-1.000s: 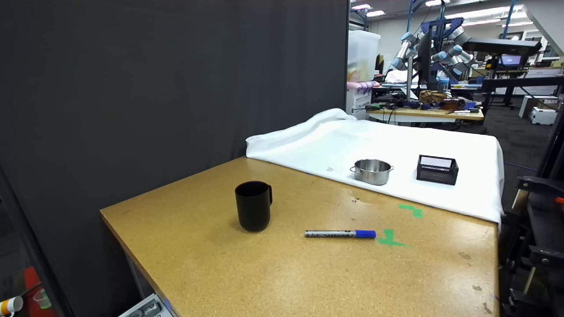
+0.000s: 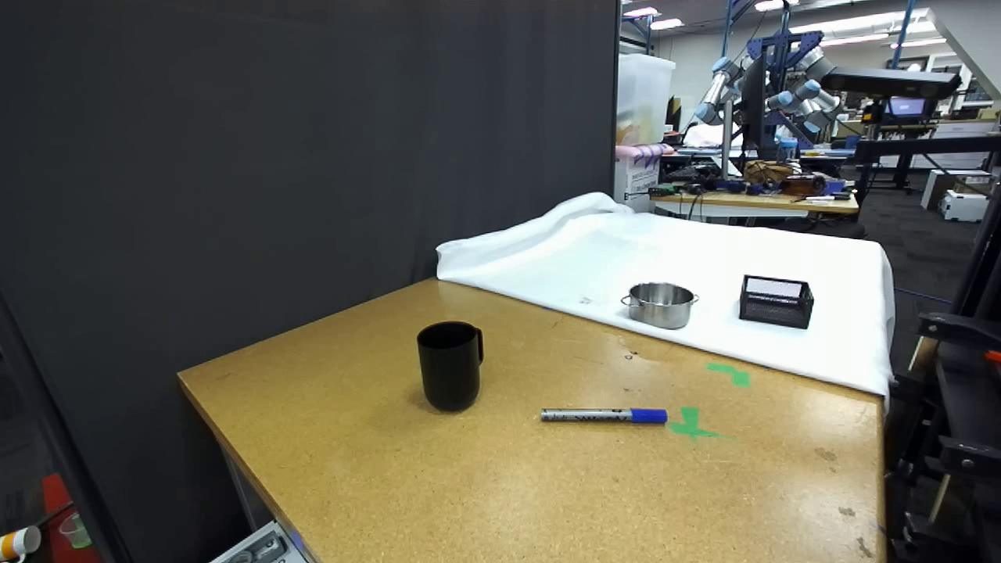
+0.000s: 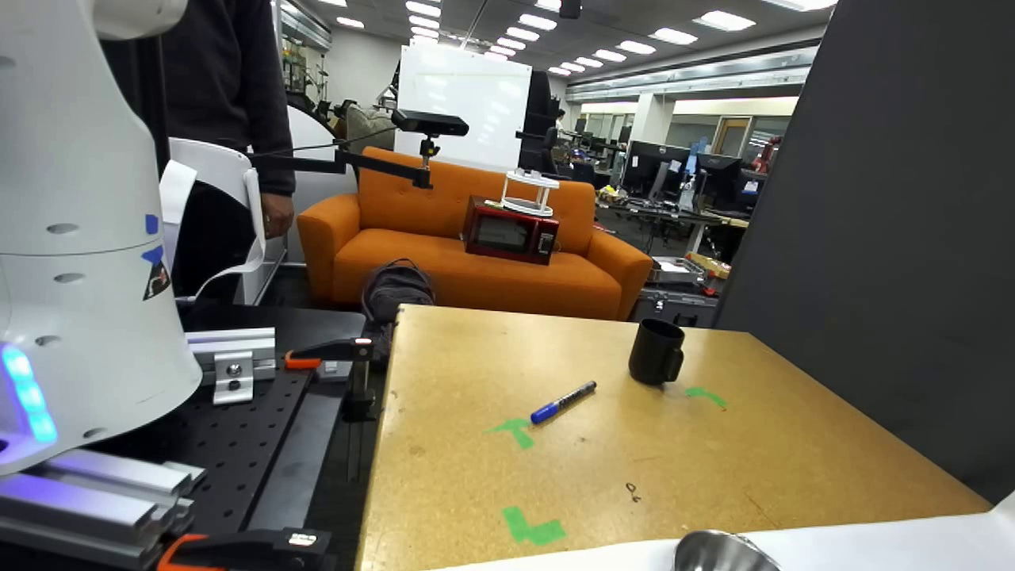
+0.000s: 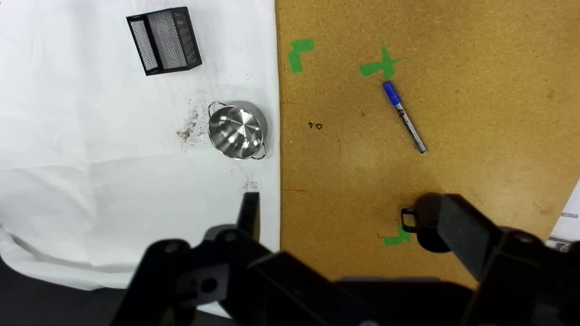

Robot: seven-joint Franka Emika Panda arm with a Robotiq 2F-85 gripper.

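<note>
High over the table, my gripper stands open in the wrist view, its two fingers wide apart and nothing between them. A black mug (image 2: 450, 367) is upright on the bare wood; in the wrist view the right finger hides part of it from above. On the same wood lies a marker (image 4: 405, 119) with a blue cap, near a green tape mark. A small steel pot (image 4: 237, 131) with two loop handles sits on the white cloth close to its edge, empty inside. Neither exterior view shows the gripper.
A black mesh organizer (image 4: 164, 40) stands on the white cloth (image 4: 81, 119), beyond the pot. Green tape marks (image 3: 530, 525) dot the wooden tabletop (image 2: 375, 478). A dark partition (image 2: 310, 141) rises along one side. Much of the wood is clear.
</note>
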